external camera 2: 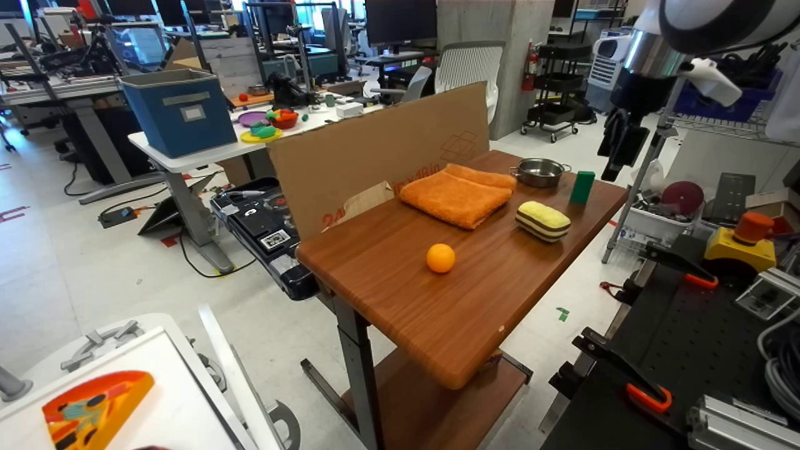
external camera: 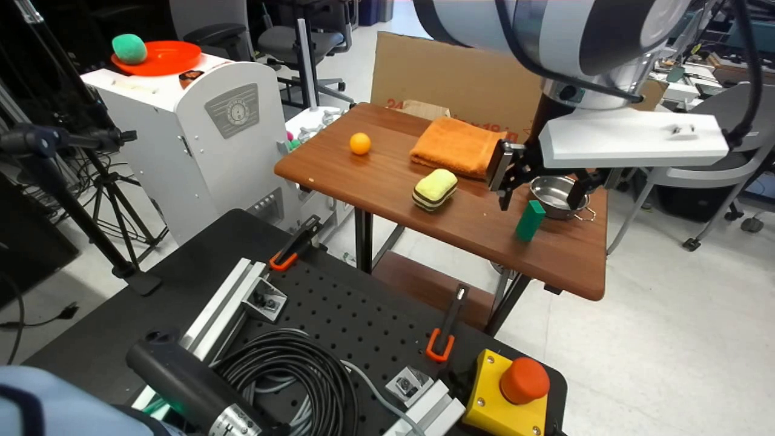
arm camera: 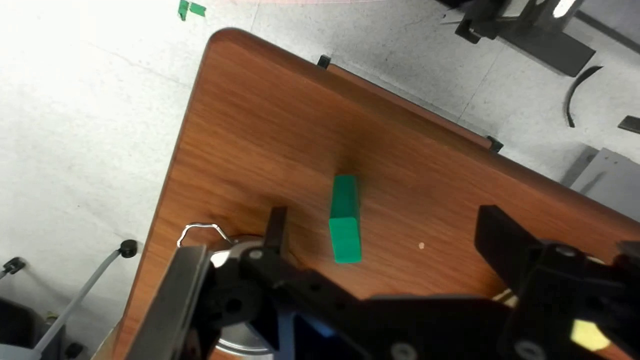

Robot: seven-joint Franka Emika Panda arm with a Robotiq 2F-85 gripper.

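Observation:
A green block (external camera: pixel 530 221) stands upright on the brown table (external camera 2: pixel 390 300), close to a small steel pot (external camera 2: pixel 540 172) with two wire handles. Above them hangs my gripper (external camera: pixel 539 203), open and empty, its fingers spread wide. In the wrist view the green block (arm camera: pixel 345 231) appears between the two fingertips but lower down, on the tabletop, untouched. One finger (arm camera: pixel 276 231) covers part of the pot in that view. A yellow sponge with dark stripes (external camera 2: pixel 543 221) lies farther along the table, and an orange ball (external camera 2: pixel 440 258) sits near the other end.
A folded orange towel (external camera 2: pixel 459 195) lies along the back side, before an upright cardboard sheet (external camera 2: pixel 390 157). Across a gap from the table is a black workbench (external camera: pixel 341 305) with clamps and a red emergency button (external camera: pixel 524 380). Bare tabletop surrounds the ball.

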